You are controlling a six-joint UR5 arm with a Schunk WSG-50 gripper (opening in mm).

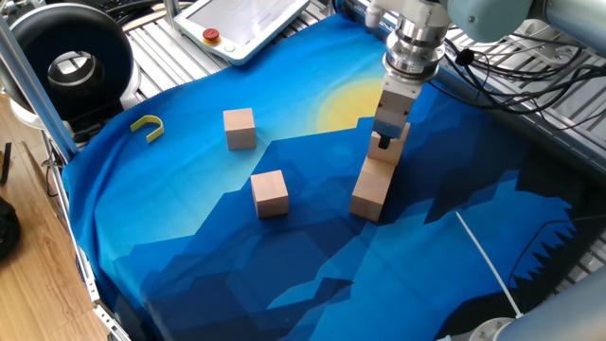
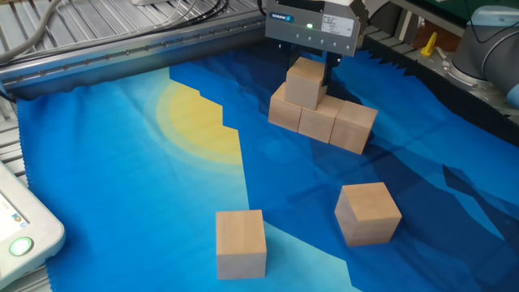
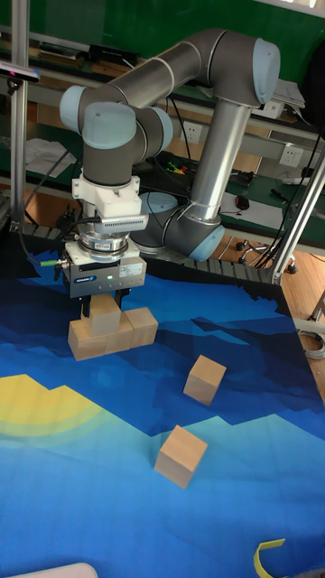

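Note:
In exterior view 2, three plain wooden cubes form a touching row on the cloth, including an end cube (image 2: 353, 126) and a middle cube (image 2: 319, 122). Another wooden cube (image 2: 304, 83) rests on top, over the left and middle cubes. My gripper (image 2: 312, 66) points down at this upper cube, with dark fingers (image 2: 332, 66) on either side. Whether the fingers press on it or stand slightly apart is not clear. Two loose cubes lie apart from the row: one on dark blue (image 1: 270, 194), one on lighter blue (image 1: 240, 129).
A yellow curved strip (image 1: 149, 126) lies near the cloth's edge. The teach pendant (image 1: 241, 24) stands beyond the cloth, and black cables (image 1: 511, 90) run behind the arm. Open cloth surrounds the loose cubes.

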